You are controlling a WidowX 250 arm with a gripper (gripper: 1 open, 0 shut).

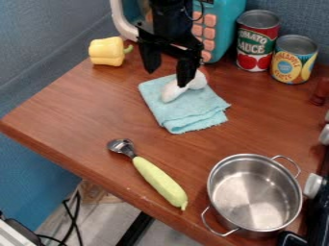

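Observation:
My black gripper (pixel 167 64) hangs over the back middle of the table, its fingers just above a white object (pixel 180 88) that rests on a folded light-blue cloth (pixel 187 113). Whether the fingers touch that object or hold anything is unclear.
A yellow pepper (pixel 107 51) sits at back left, a tomato can (pixel 256 48) and yellow-label can (pixel 294 61) at back right, with a teal appliance (pixel 217 24) behind. A metal pot (pixel 253 192) and a scoop with a yellow-green handle (pixel 122 146) occupy the front. The left table top (pixel 71 120) is clear.

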